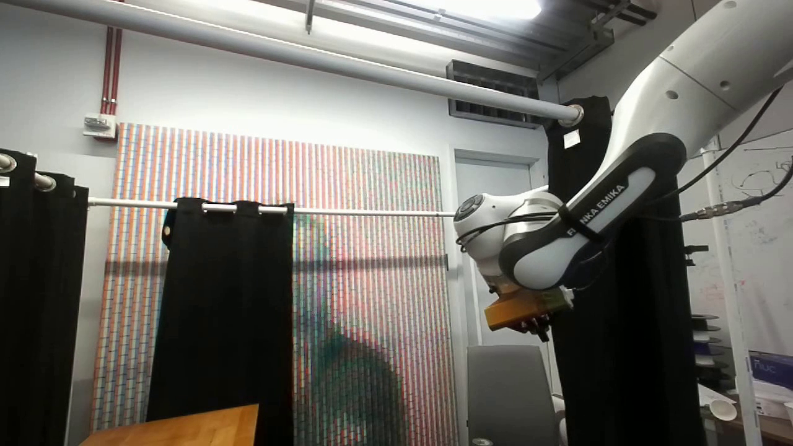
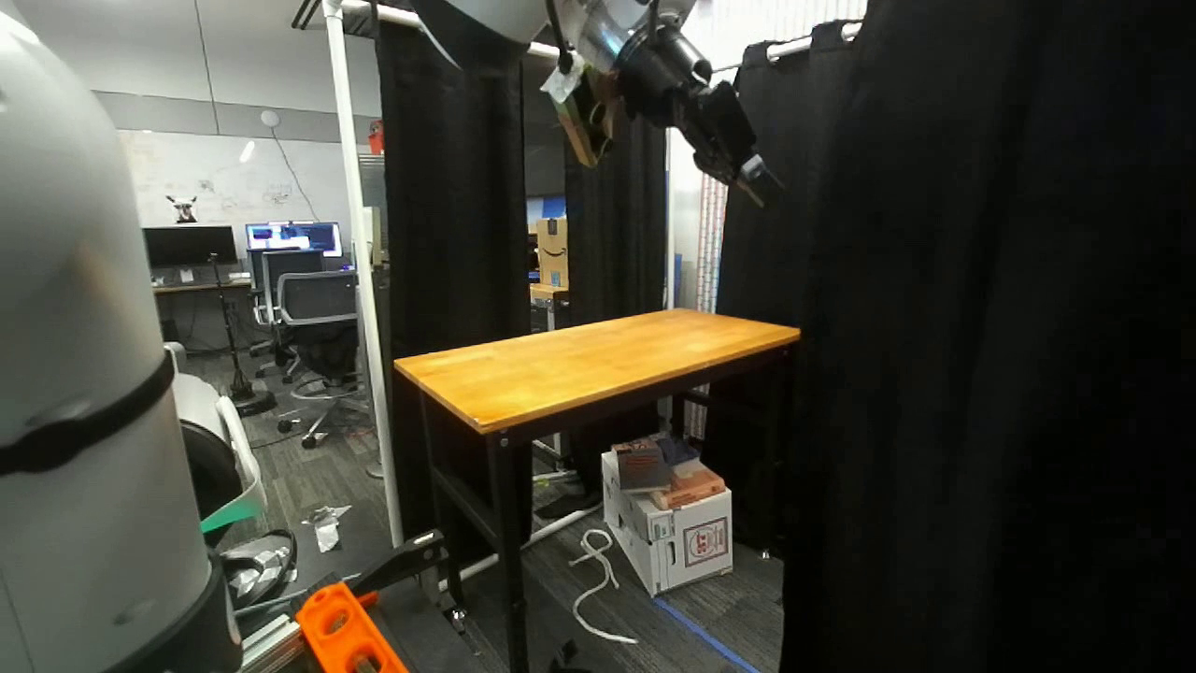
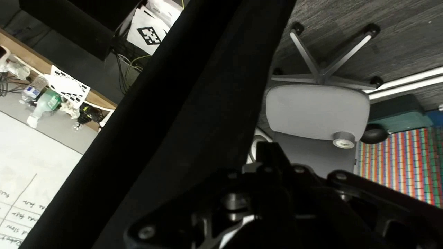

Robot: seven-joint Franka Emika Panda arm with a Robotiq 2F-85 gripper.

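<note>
My gripper [image 1: 540, 334] hangs high in the air below the wrist, beside the edge of a long black curtain [image 1: 617, 357] in exterior view 1. Its fingers look closed in the wrist view, with the dark fingers [image 3: 270, 155] together. Curtain cloth [image 3: 199, 124] fills the area just left of those fingers; whether any fold is between them cannot be made out. From exterior view 2, the gripper [image 2: 762, 185] points down to the right, above the far end of the wooden table [image 2: 594, 359].
The tabletop is bare. Under it stands a white box [image 2: 662, 538] with books on top. A grey chair [image 3: 317, 110] lies below the gripper in the wrist view. More black curtain [image 2: 987, 336] hangs at the right of exterior view 2.
</note>
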